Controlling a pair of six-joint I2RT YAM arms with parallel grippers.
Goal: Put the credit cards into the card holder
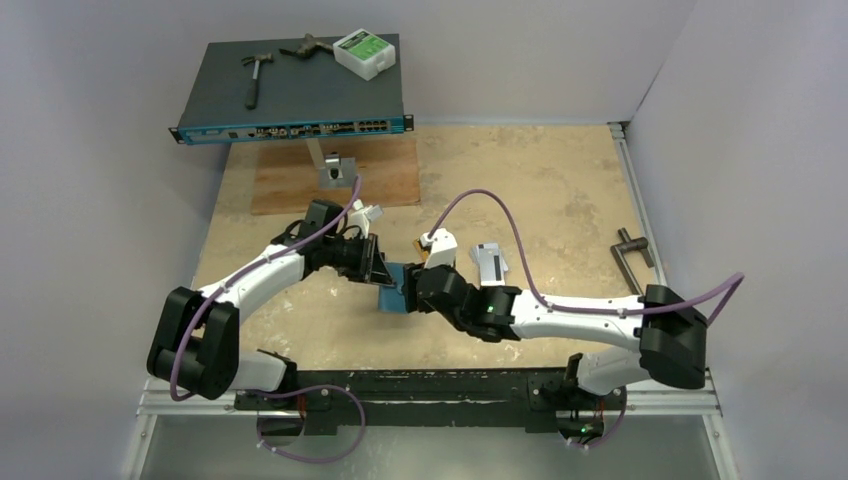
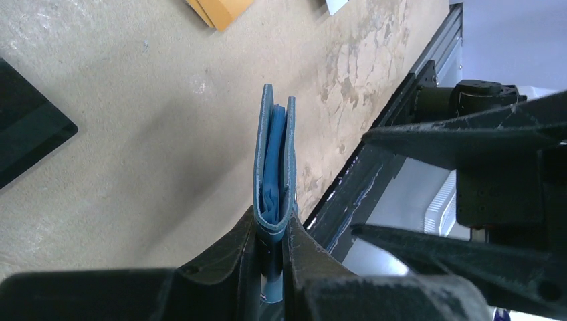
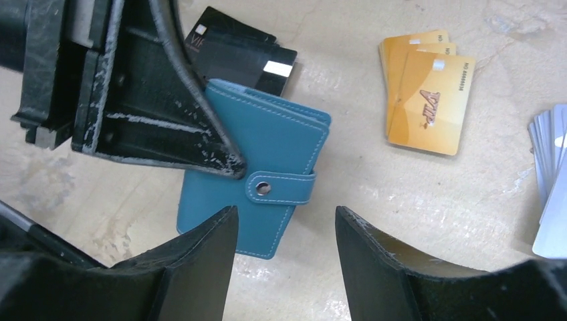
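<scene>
My left gripper is shut on a blue card holder (image 3: 267, 144), held up above the table with its strap closed over the edge by a snap. Facing it from the right, my right gripper stands open, its fingers on either side of the holder's lower right part and nothing gripped. On the table lie black cards (image 3: 244, 60) behind the holder, a small fan of gold cards (image 3: 431, 100), and a stack of silver-white cards (image 3: 555, 194) at the far right in the right wrist view. Whether any card is inside the holder cannot be seen.
A dark rack unit (image 1: 300, 85) with hammers and a white box (image 1: 364, 52) on top stands at the back, a wooden board (image 1: 285, 178) below it. A metal handle (image 1: 630, 262) lies at the right. The table's back right area is clear.
</scene>
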